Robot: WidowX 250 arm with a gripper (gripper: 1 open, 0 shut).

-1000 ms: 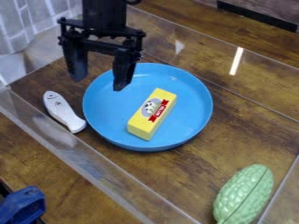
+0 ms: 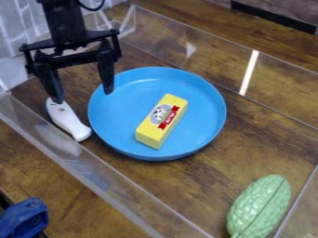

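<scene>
My black gripper [image 2: 77, 83] is at the upper left with its fingers apart and nothing visible between them. It hangs over the left edge of a blue plate [image 2: 115, 130], above a white utensil-like object [image 2: 70, 121], whose exact kind I cannot tell. On the plate lies a yellow butter box [image 2: 154, 131] with a red label.
A green corrugated vegetable-like toy [image 2: 258, 205] lies at the lower right. Something blue [image 2: 22, 219] is at the lower left corner. Clear plastic walls border the wooden surface [image 2: 211, 177], which is bare right of and behind the plate.
My gripper has moved left from over the plate toward the white object and turned somewhat. The plate, box and other objects have stayed put.
</scene>
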